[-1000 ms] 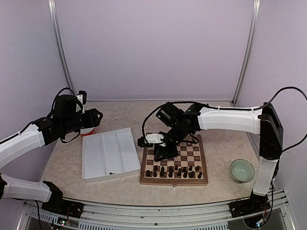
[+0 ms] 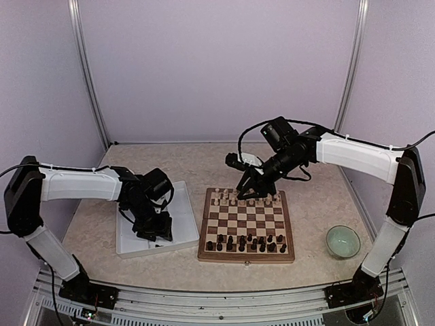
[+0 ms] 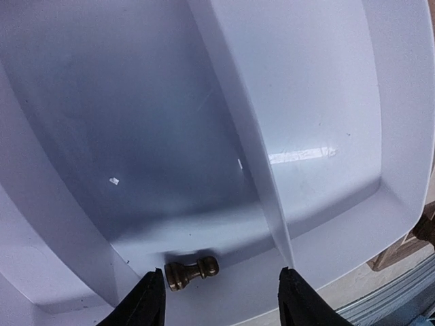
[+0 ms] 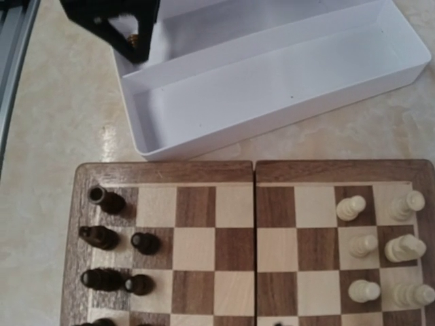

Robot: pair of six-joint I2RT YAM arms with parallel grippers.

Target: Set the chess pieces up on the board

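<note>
The chessboard (image 2: pixel 245 224) holds white pieces along the far side and dark pieces (image 4: pixel 102 238) along the near side. A dark pawn (image 3: pixel 192 271) lies on its side in a compartment of the white tray (image 3: pixel 401 115), close to its end wall. My left gripper is over that compartment, fingers apart either side of the pawn's end of it, holding nothing. My right gripper (image 2: pixel 248 187) hovers over the white pieces at the board's far side; its fingers are barely visible in its wrist view.
A pale green bowl (image 2: pixel 343 242) stands at the right front. The tray sits left of the board, with a red-and-white bowl behind the tray's left corner and bare table behind the board.
My left arm has come forward and down from the back left into the tray. My right arm has moved from over the board toward its far right and higher.
</note>
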